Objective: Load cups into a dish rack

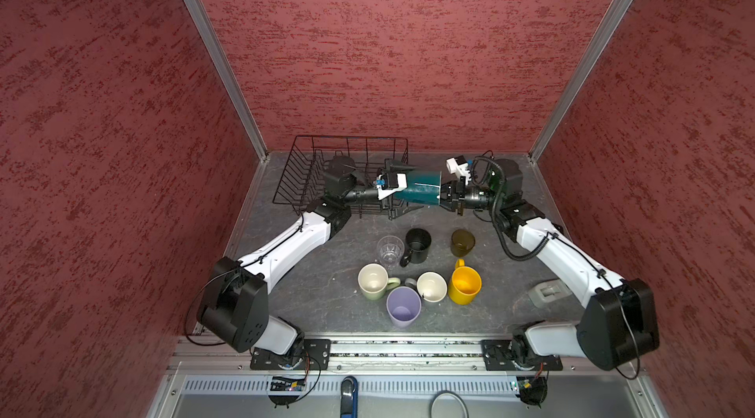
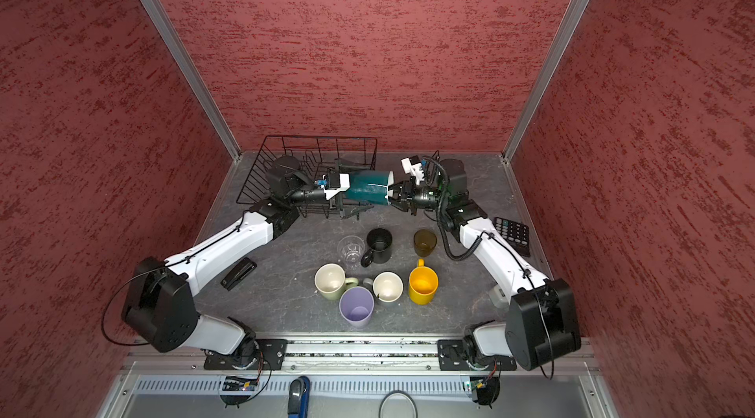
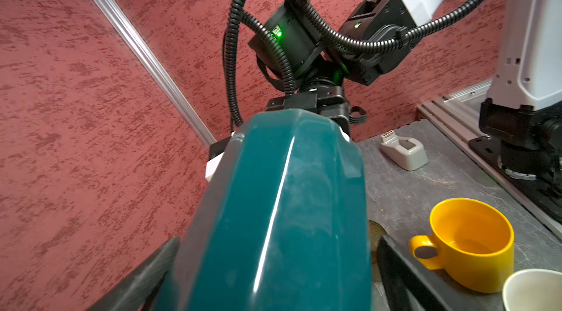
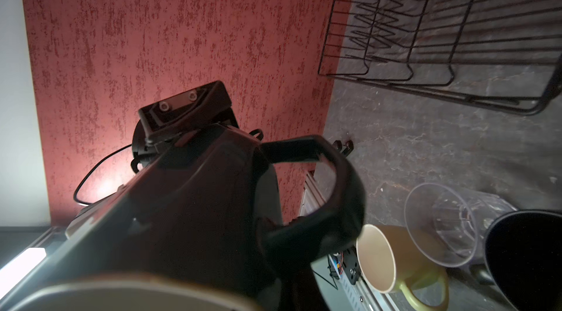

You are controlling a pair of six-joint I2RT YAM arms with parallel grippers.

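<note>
A teal mug (image 1: 420, 188) is held up in the air between my two arms, lying roughly sideways. At its right end my right gripper (image 1: 447, 196) is shut on the mug by the rim side. My left gripper (image 1: 407, 189) stands open around the opposite end, its blurred fingers (image 3: 404, 278) spread on either side of the mug in the left wrist view. The mug's handle (image 4: 345, 205) shows in the right wrist view, where the mug hides most of the right fingers. Behind the left arm is the black wire dish rack (image 1: 302, 152), with no cup visible in it.
On the table below stand a clear glass (image 1: 389, 251), black mug (image 1: 418, 243), brown glass (image 1: 462, 242), yellow mug (image 1: 464, 284), cream mug (image 1: 372, 281), white cup (image 1: 431, 287) and purple cup (image 1: 403, 305). Bare table lies right of the rack.
</note>
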